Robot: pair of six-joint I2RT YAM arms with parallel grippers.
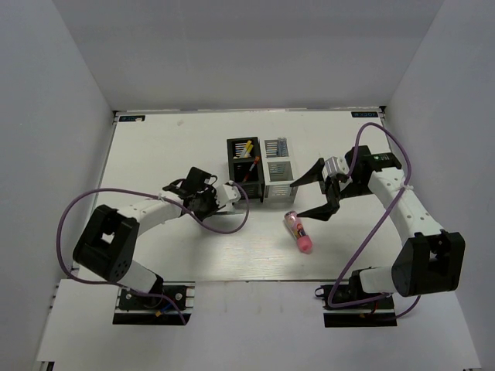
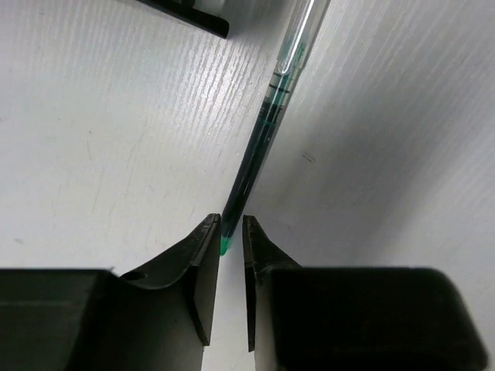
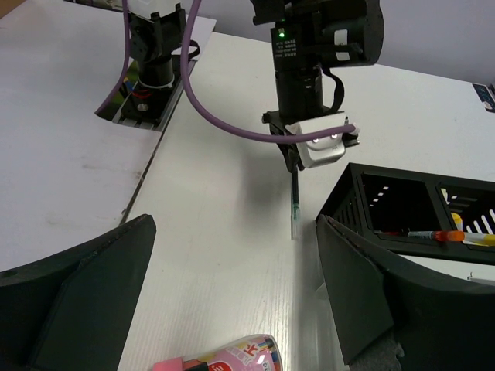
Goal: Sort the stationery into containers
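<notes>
A thin pen [image 2: 259, 143] with a clear cap and dark green barrel lies on the table. Its green end sits between the tips of my left gripper, whose fingers stand slightly apart with a gap visible around the pen. Seen from the right wrist, the pen [image 3: 295, 209] extends from beneath the left arm toward the black container [image 3: 371, 236]. A pink bottle-shaped item [image 1: 298, 232] lies in front of the white container [image 1: 280, 159]. My right gripper [image 1: 297, 199] is wide open above the table behind that item, nothing between its fingers.
Yellow markers [image 1: 247, 148] and an orange-capped pen [image 1: 252, 165] are in the black container. Something translucent [image 1: 281, 144] is in the white container's back compartment. The front middle of the table is clear. A purple cable [image 1: 379, 224] loops along the right arm.
</notes>
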